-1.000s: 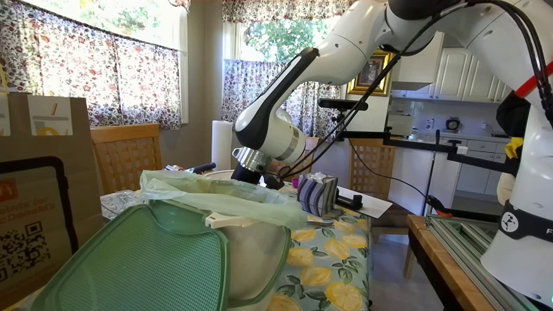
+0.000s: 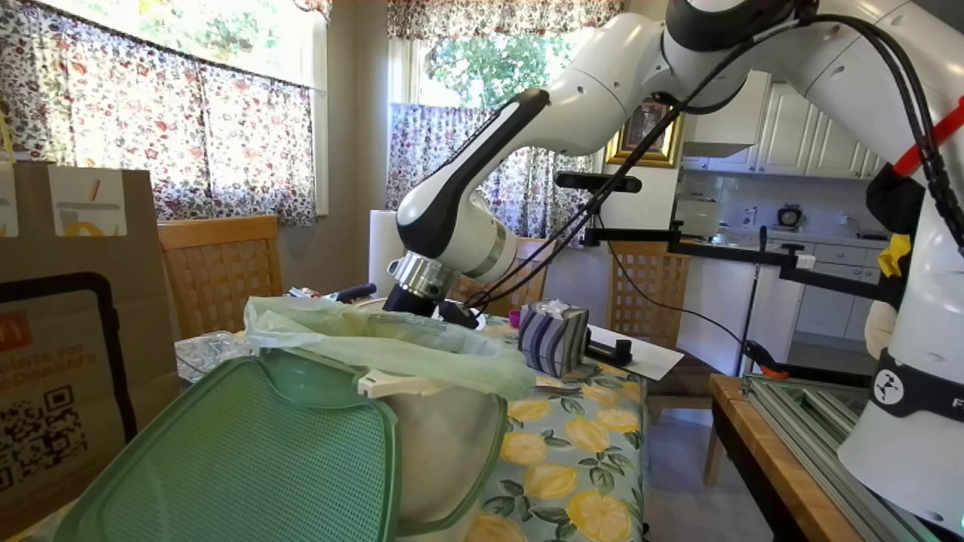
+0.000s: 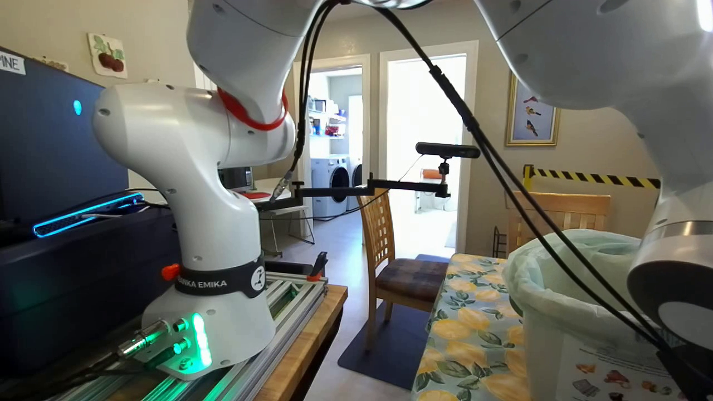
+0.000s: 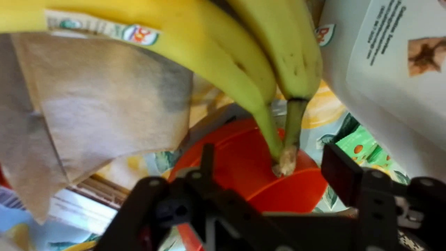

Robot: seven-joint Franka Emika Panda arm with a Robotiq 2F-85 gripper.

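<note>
In the wrist view my gripper is open, its dark fingers standing well apart on either side of the banana stems. The yellow-green bananas (image 4: 225,54) reach in from the top, and their joined stem ends come down between the fingertips without visible contact. Behind the stems is a red bowl-like container (image 4: 238,157), partly covered by the gripper. From exterior view 1, the fingers are hidden behind the bag-lined bin (image 2: 443,443); only the dark wrist end shows above its rim.
A white bin wall (image 4: 389,92) stands close on the right in the wrist view. Brown paper (image 4: 113,92) lies to the left, a green packet (image 4: 361,144) to the right. A striped tissue box (image 2: 553,339) and a paper bag (image 2: 81,343) stand on the lemon-patterned table.
Compared with a second ago, the arm's wrist end has shifted a little to the left in exterior view 1 and the upper arm sits slightly lower. The bin and tissue box have not moved.
</note>
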